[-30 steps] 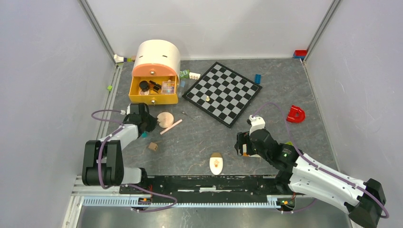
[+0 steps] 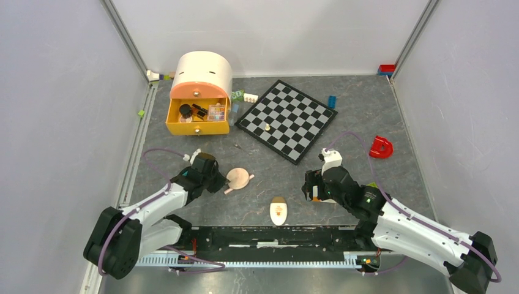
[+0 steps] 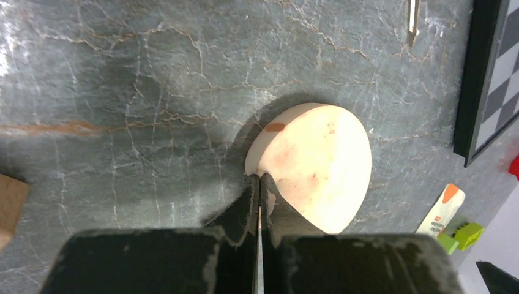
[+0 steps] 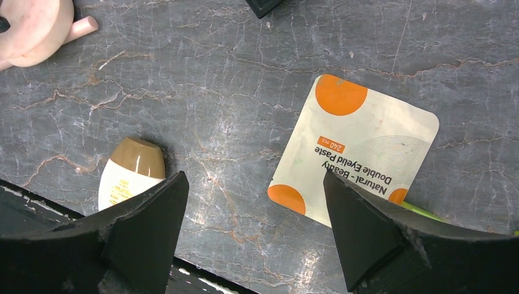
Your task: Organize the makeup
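Note:
My left gripper (image 2: 226, 182) is shut on the edge of a pale round puff (image 3: 321, 162), held above the floor. A thin pinkish stick (image 4: 82, 29) partly shows under the puff in the right wrist view. My right gripper stands open and empty over the floor. Between its fingers and beyond lies a flat white-and-orange Double Eyelid Paste packet (image 4: 361, 147). A white bottle with a tan cap (image 4: 136, 160) lies to its left. The organizer's yellow drawer (image 2: 197, 128) is pulled out, with black items and a small palette (image 2: 216, 113) inside.
A chessboard (image 2: 286, 119) lies at the back middle, with a small piece on it. A red letter-shaped block (image 2: 380, 147) sits at the right. A wooden cube (image 3: 11, 205) lies near the left gripper. Floor between the arms is mostly clear.
My left gripper has carried the puff toward the front and right, away from the drawer, over the pinkish stick. The right arm has stayed in place.

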